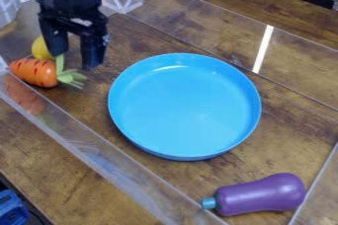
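My black gripper (73,34) hangs at the upper left, just above and behind the carrot, with its two fingers spread apart and nothing visible between them. The orange carrot (34,71) with green leaves lies on the wooden table below it. A yellow lemon-like object (42,48) is partly hidden behind the gripper. A blue plate (185,106) fills the middle of the table.
A purple eggplant (260,194) lies at the lower right. Clear transparent walls (126,170) border the work area. Bare wood (211,32) lies free behind and to the right of the plate.
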